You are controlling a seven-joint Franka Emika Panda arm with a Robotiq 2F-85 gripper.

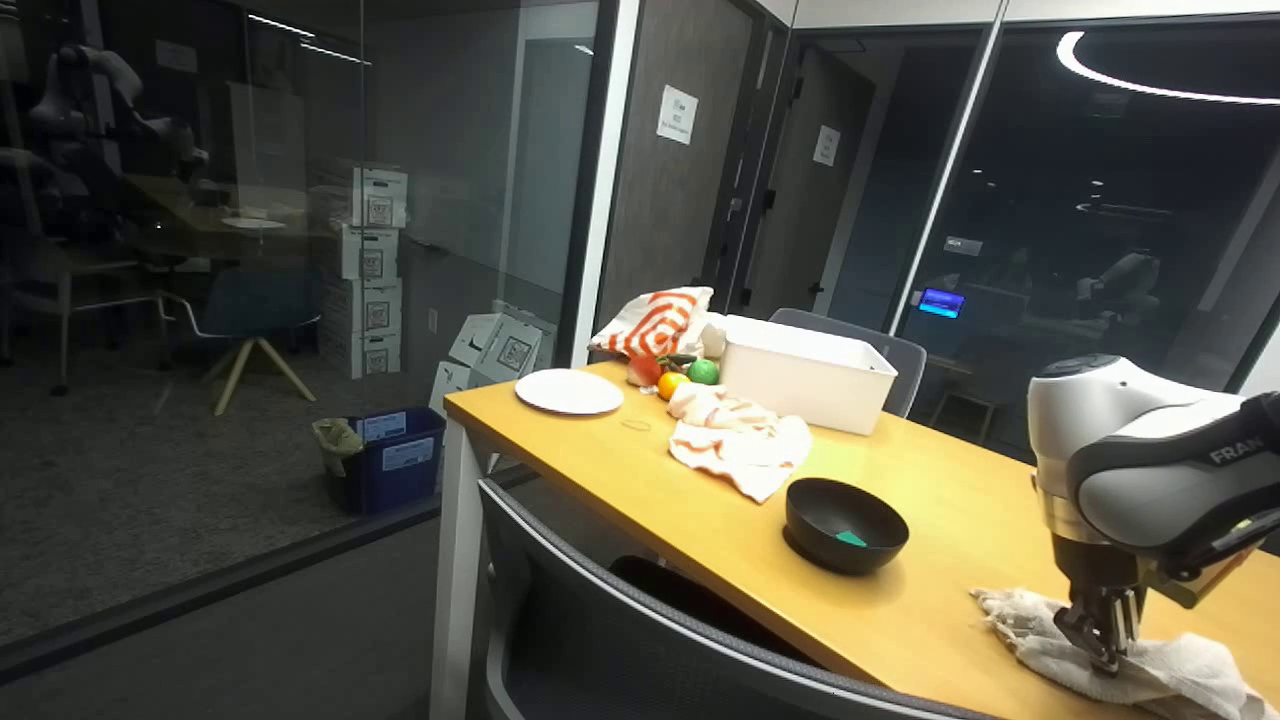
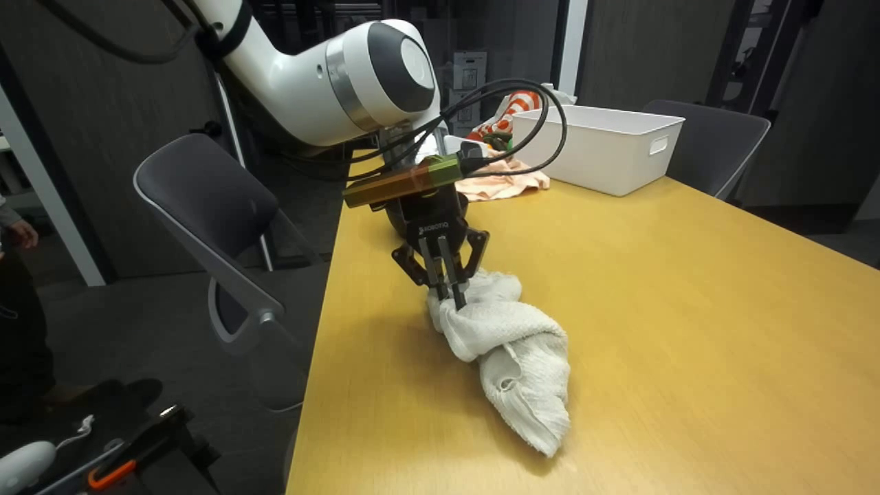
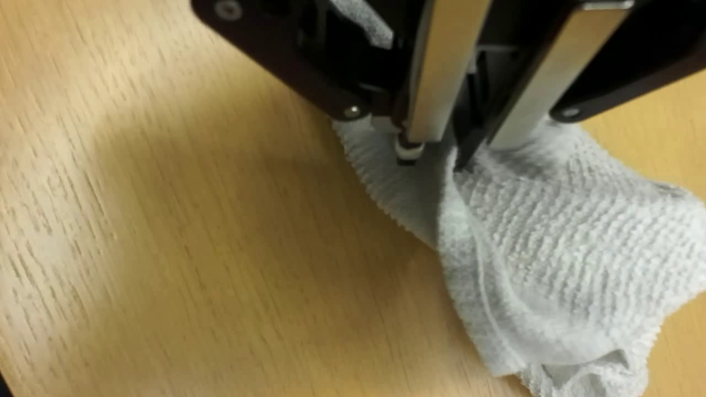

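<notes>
A crumpled white-grey towel lies on the wooden table. My gripper points down at the towel's far end, its fingertips touching or sunk into the cloth. In the wrist view a narrow gap parts the fingers, and a raised fold of the towel runs up into that gap. The fingers are part open, and no firm hold on the fold shows. In exterior view 1 the towel sits at the lower right, partly covered by the gripper.
A black bowl with something green inside stands left of the towel. Farther off are a peach-and-white cloth, a white plate, a white bin and some produce. The table right of the towel is clear.
</notes>
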